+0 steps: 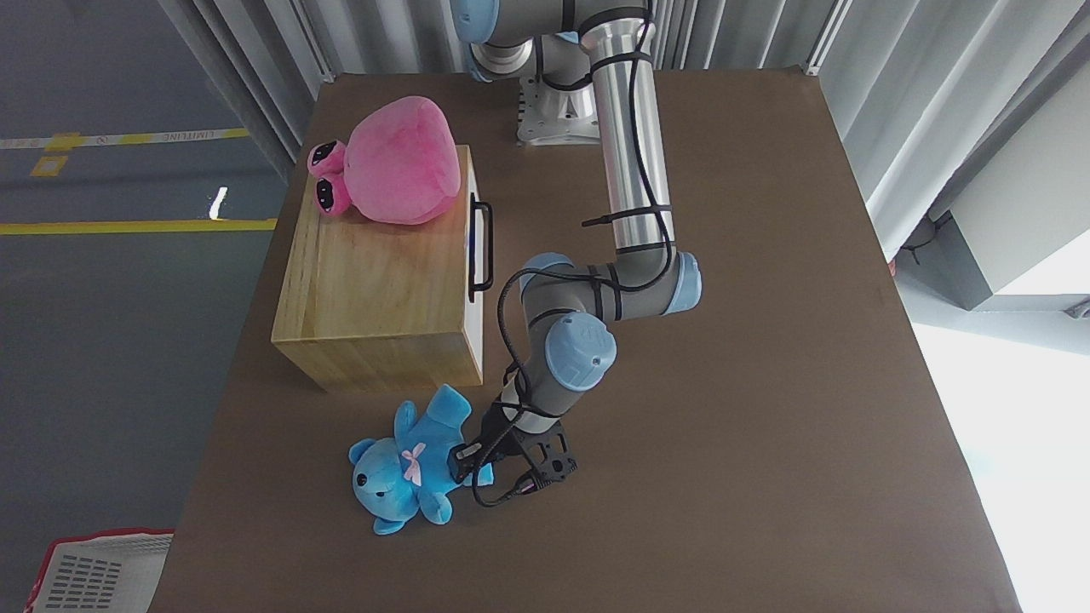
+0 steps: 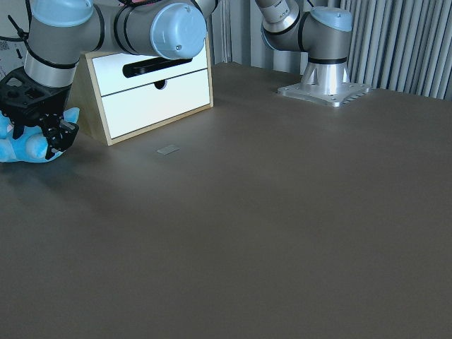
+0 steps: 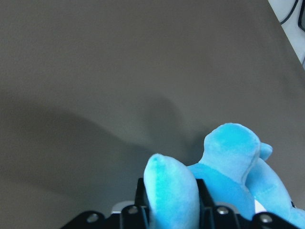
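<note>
A blue plush bear (image 1: 393,480) with a pink bow lies on the brown table, below the wooden drawer box in the front view. My gripper (image 1: 470,460) is down at the bear's lower body. In the wrist view the black gripper has a blue plush limb between its fingers, with the rest of the bear (image 3: 228,167) beside it. In the left view the gripper hides part of the bear (image 2: 35,147).
A wooden box (image 1: 373,286) with white drawers and a black handle carries a pink plush toy (image 1: 404,163). The table (image 1: 766,409) is clear to the right. A basket (image 1: 97,572) sits off the lower left edge.
</note>
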